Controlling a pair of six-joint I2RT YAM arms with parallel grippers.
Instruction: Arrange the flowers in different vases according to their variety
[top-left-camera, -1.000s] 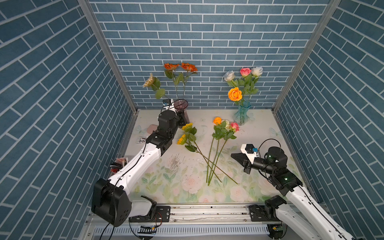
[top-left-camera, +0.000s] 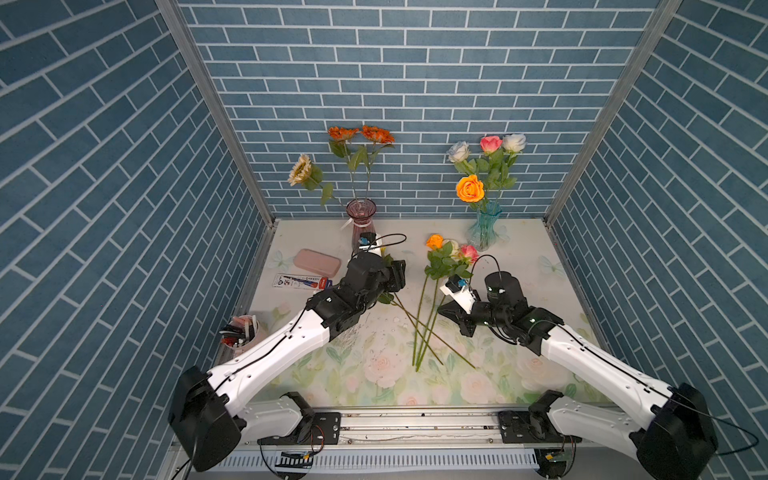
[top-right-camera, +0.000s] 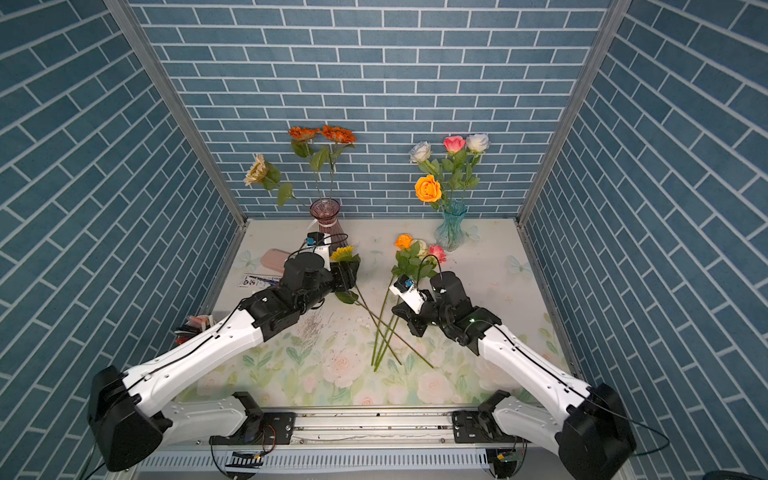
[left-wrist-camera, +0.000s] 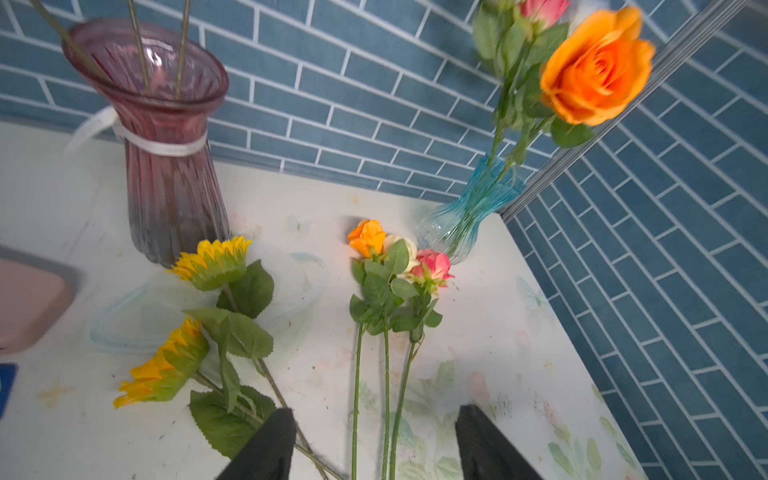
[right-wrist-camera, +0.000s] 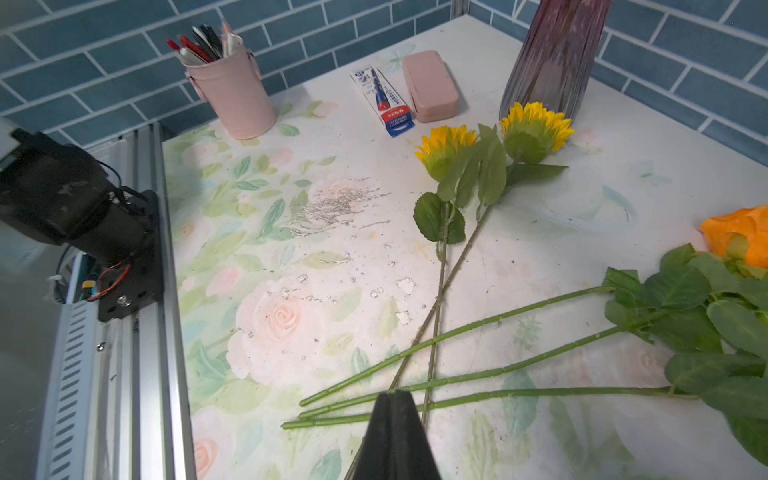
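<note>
Two yellow sunflowers (left-wrist-camera: 212, 263) lie on the table before the purple vase (left-wrist-camera: 172, 172), which holds two orange flowers (top-left-camera: 377, 134) and a cream one (top-left-camera: 301, 170). Beside them lie three roses, orange (left-wrist-camera: 367, 237), white (left-wrist-camera: 405, 248) and pink (left-wrist-camera: 434, 265); their stems cross the sunflower stems. The blue vase (left-wrist-camera: 472, 209) holds white, pink and orange roses (top-left-camera: 469, 189). My left gripper is open above the flowers, empty. My right gripper is shut above the stem ends, with nothing visible between its fingers.
At the left stand a pink pen cup (right-wrist-camera: 237, 92), a pink case (right-wrist-camera: 430, 84) and a pen box (right-wrist-camera: 382, 101). Both vases stand by the back wall. The table's right side and front are mostly clear.
My left arm has swung from beside the purple vase rightward over the sunflowers. My right arm has moved left and inward to the stem ends. The cream flower sways slightly.
</note>
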